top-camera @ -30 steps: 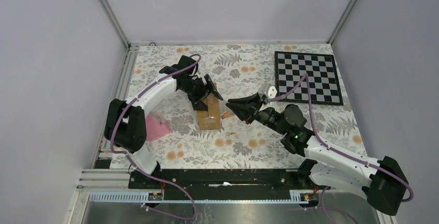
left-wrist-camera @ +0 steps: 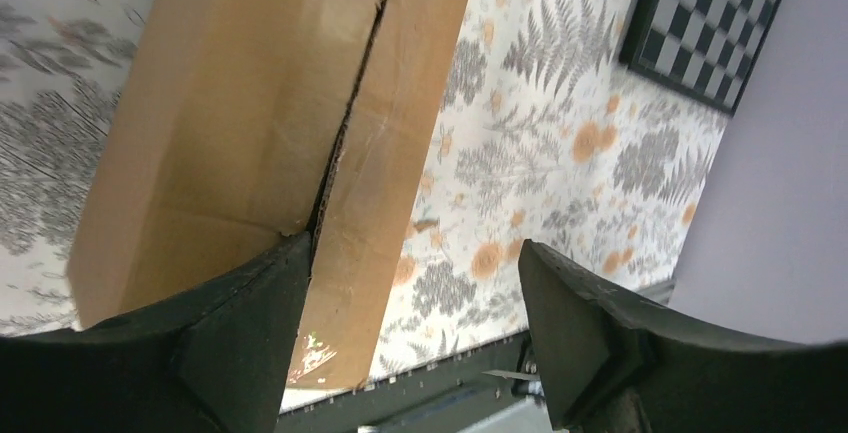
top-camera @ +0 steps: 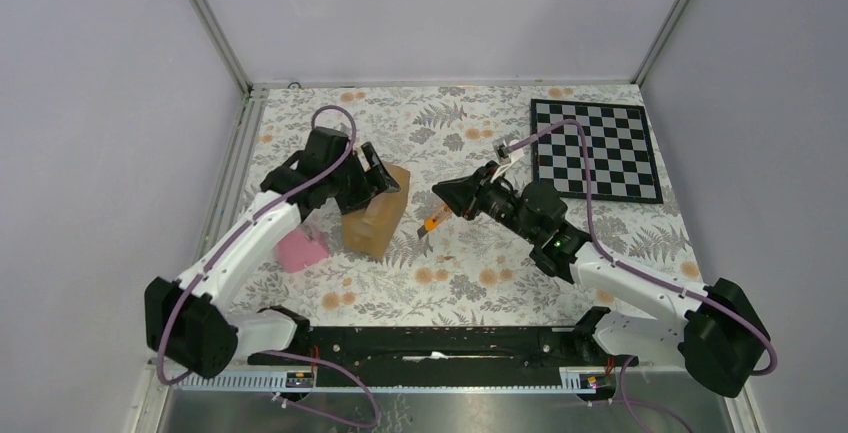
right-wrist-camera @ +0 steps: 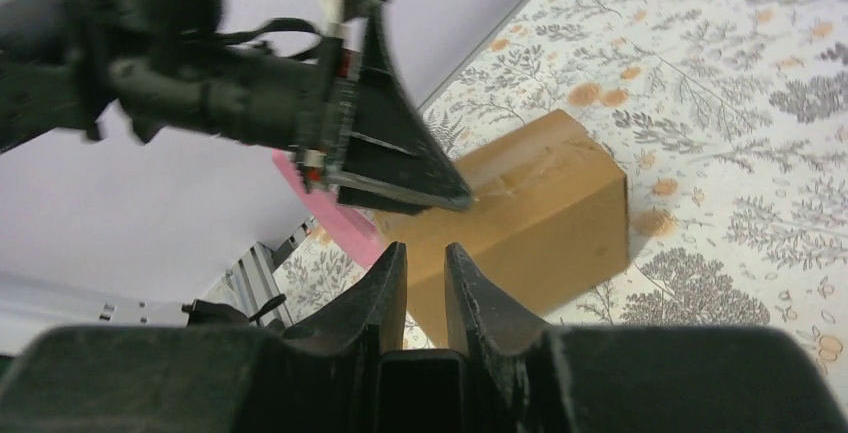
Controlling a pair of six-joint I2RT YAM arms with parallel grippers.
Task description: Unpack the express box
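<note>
The brown cardboard box [top-camera: 375,223] lies slanted on the left of the patterned mat. In the left wrist view, a dark slit runs along the box [left-wrist-camera: 270,83]. My left gripper is open over it, one fingertip right at the slit and the other apart from the box, above the mat. Whether that first tip is inside the slit I cannot tell. Right of the box, my right gripper [top-camera: 448,205] is shut on an orange cutter [top-camera: 434,220], its dark tip pointing toward the box. The right wrist view shows its narrowly spaced fingers [right-wrist-camera: 392,283], the cutter hidden.
A pink sheet-like item [top-camera: 300,250] lies left of the box, under the left arm. The black-and-white checkered board [top-camera: 595,150] sits at the back right. Clear mat [top-camera: 480,288] stretches across the front middle.
The box has shifted left and turned to a slant. My left arm has swung left along with it. The right gripper has moved slightly, and more of the cutter shows.
</note>
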